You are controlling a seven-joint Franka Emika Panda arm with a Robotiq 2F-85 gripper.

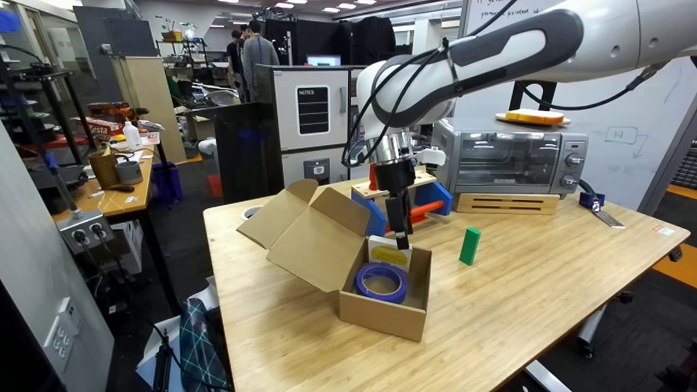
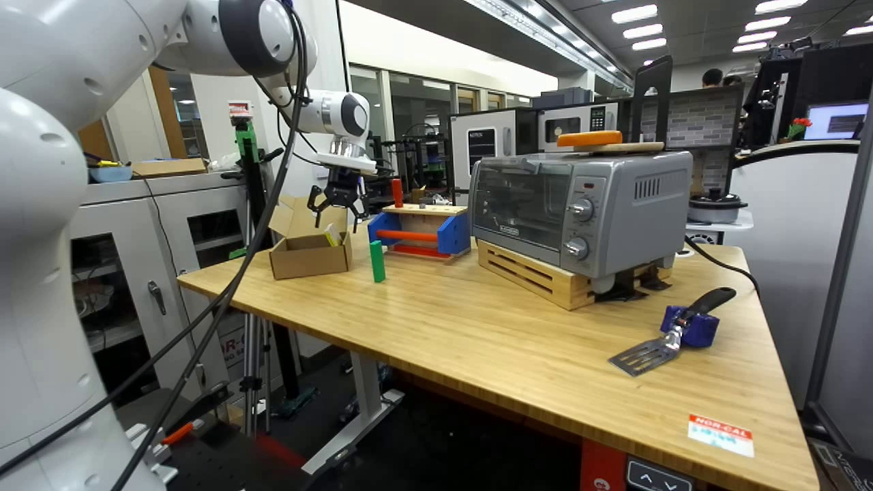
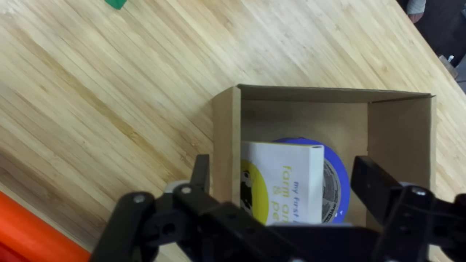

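On the table sits a cardboard box (image 1: 382, 316) with its lid folded back to the left. A roll of blue tape (image 1: 399, 287) rests inside it, partly covered in the wrist view by a small white-and-yellow box (image 3: 284, 174) leaning at one side. My gripper (image 2: 337, 219) is open above the cardboard box, its fingers pointing down. In the wrist view one finger (image 3: 201, 172) lies outside the near wall and the other (image 3: 369, 183) appears over the interior. Nothing is held between them.
A green block (image 1: 470, 245) stands right of the box. Behind is a blue-and-red wooden toy bench (image 1: 431, 196). A toaster oven (image 1: 509, 160) on a wooden stand and a spatula (image 2: 655, 352) are farther right. The table's front right is clear.
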